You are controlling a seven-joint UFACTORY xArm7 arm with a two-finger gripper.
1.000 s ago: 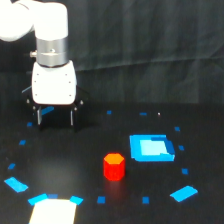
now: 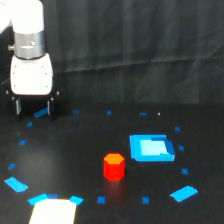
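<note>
At the far left, in the upper part of the camera view, my gripper [image 2: 33, 110] hangs below its white hand. Two dark fingers stand wide apart at the sides of the hand, and nothing shows between them. A red hexagonal block [image 2: 114, 168] stands on the dark table, well to the right of the gripper and nearer the camera. Right of the block and a little farther back lies a blue square [image 2: 136, 153] with a pale centre. A cream square [image 2: 52, 212] is cut off by the bottom edge.
Small blue marks are scattered over the dark table [image 2: 75, 160], with larger blue strips [image 2: 184, 193] near the front. A dark curtain [image 2: 140, 50] closes off the back. Between the gripper and the red block the table is clear.
My gripper has moved left and up in the view, looking smaller and farther back. Its fingers stay apart. The red block and both squares have not moved.
</note>
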